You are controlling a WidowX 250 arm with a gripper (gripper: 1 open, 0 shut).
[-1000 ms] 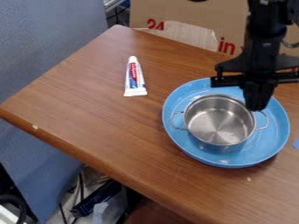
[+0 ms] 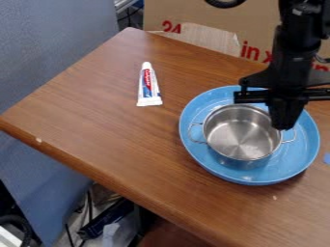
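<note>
A small steel pot (image 2: 240,136) with wire side handles sits on a light blue plate (image 2: 215,170) at the right of the wooden table. My black gripper (image 2: 283,114) hangs over the right rear side of the pot and plate; whether its fingers are apart or closed is unclear. A white toothpaste tube (image 2: 149,85) lies on the table to the left of the plate, at the back.
A cardboard box (image 2: 213,15) stands behind the table. The left and front of the tabletop (image 2: 96,135) are clear. A blue-grey panel and cables lie beyond the left edge.
My gripper has shifted very slightly over the pot's right side. The pot, plate and toothpaste have stayed put.
</note>
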